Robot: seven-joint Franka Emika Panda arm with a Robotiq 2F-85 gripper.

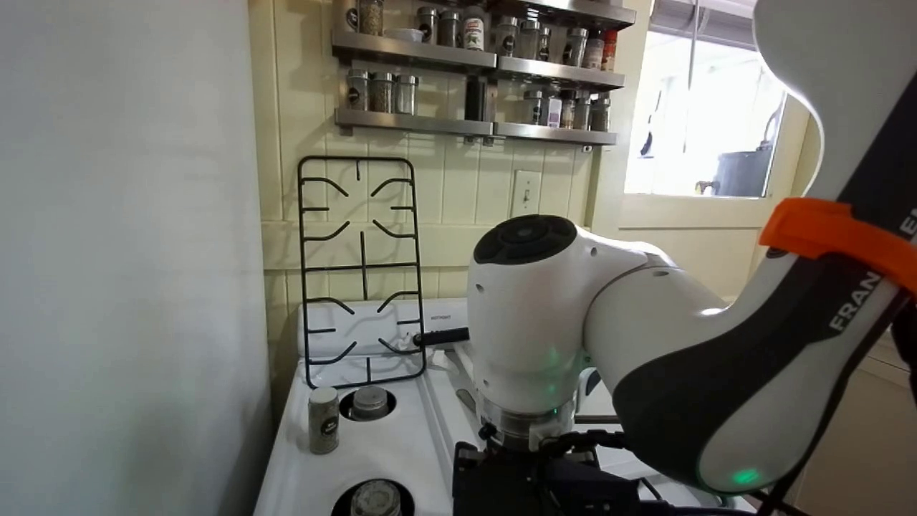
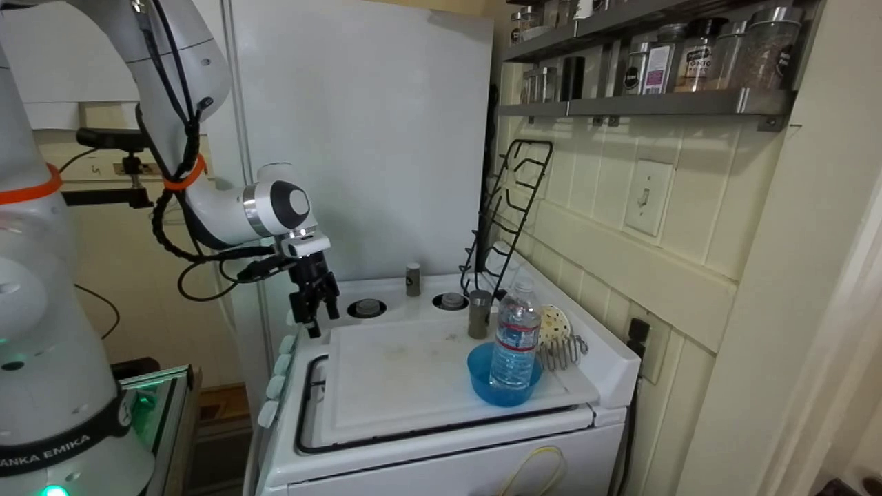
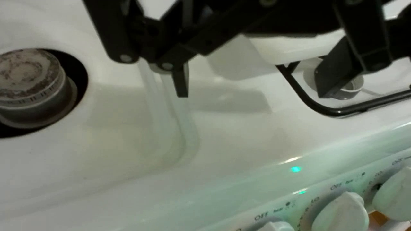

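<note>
My gripper point(image 2: 323, 321) hangs above the front left part of the white stove, fingers pointing down. In the wrist view its two fingers point(image 3: 181, 81) stand wide apart, and nothing lies between them but bare stove top below. A spice jar point(image 1: 323, 421) with a pale lid stands upright beside the rear left burner, away from the gripper. Another spice jar point(image 2: 479, 314) is upright on the white board point(image 2: 388, 376), close to a clear water bottle point(image 2: 517, 335) that stands in a blue bowl point(image 2: 481, 381).
A black burner grate point(image 1: 362, 266) leans upright against the back wall. Two uncovered burners point(image 2: 366, 308) are on the left side. Knobs point(image 3: 343, 215) line the stove's front. Shelves point(image 1: 413, 53) of jars hang above. A strainer point(image 2: 554, 324) and a wire utensil point(image 2: 563, 353) lie behind the bowl.
</note>
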